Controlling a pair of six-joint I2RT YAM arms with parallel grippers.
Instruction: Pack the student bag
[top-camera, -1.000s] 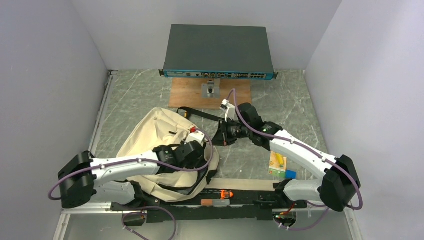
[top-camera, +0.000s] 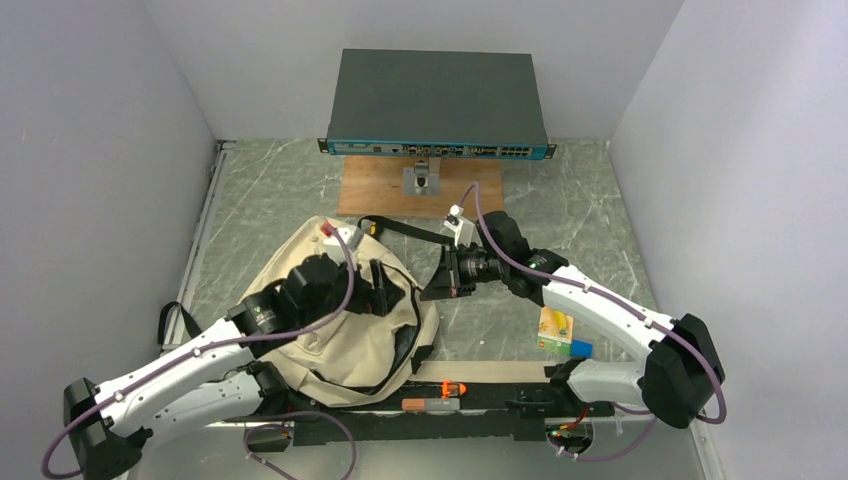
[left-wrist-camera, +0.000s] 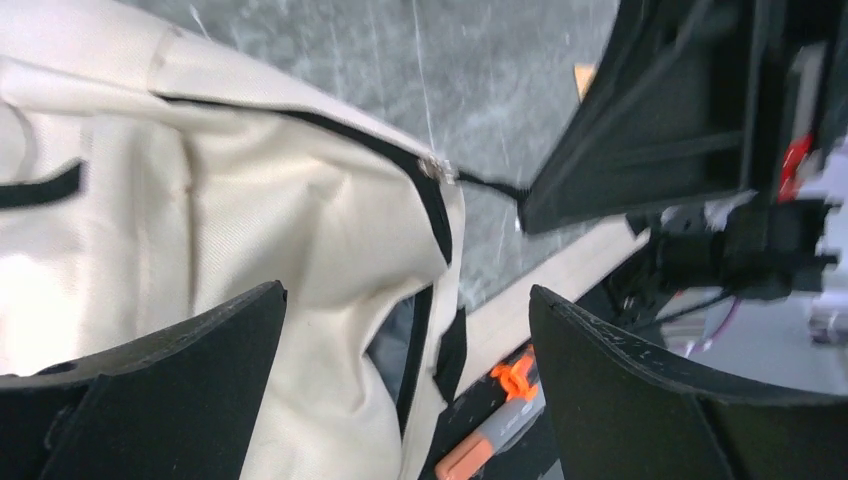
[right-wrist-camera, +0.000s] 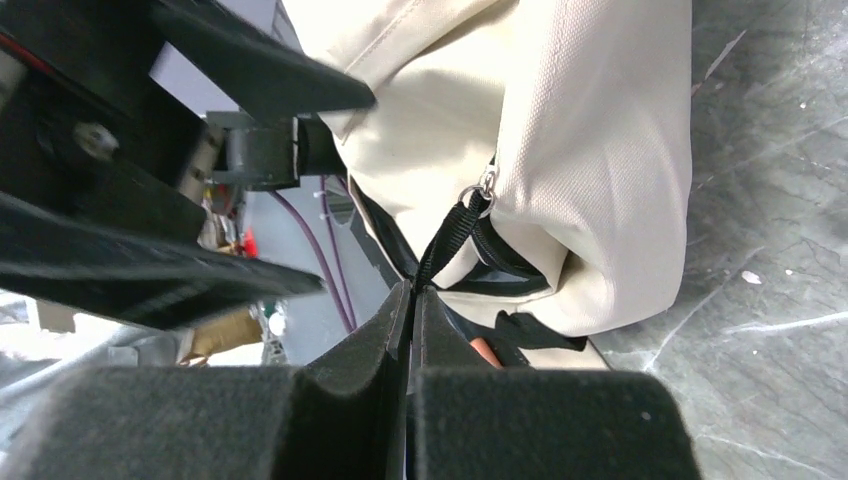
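The cream bag (top-camera: 325, 345) lies on the left of the table, its black-edged zip opening partly gaping on the right side. A black zipper pull (right-wrist-camera: 452, 238) hangs by a metal ring from the slider, and the tips of my right gripper are shut on its end. In the left wrist view the pull stretches from the bag's edge to the right fingers (left-wrist-camera: 600, 150). My left gripper is open above the bag's fabric, holding nothing. What lies inside the bag is hidden.
A small yellow-green box (top-camera: 553, 330) and a blue item (top-camera: 581, 349) lie by the right arm. An orange-grey tool (top-camera: 431, 405) rests on the front rail. A dark rack unit (top-camera: 435, 95) stands at the back. Grey tabletop is bare behind the right arm.
My left gripper has moved left and away from the zip edge and turned, its fingers now showing open. The right gripper shifted only slightly, keeping to the bag's right edge.
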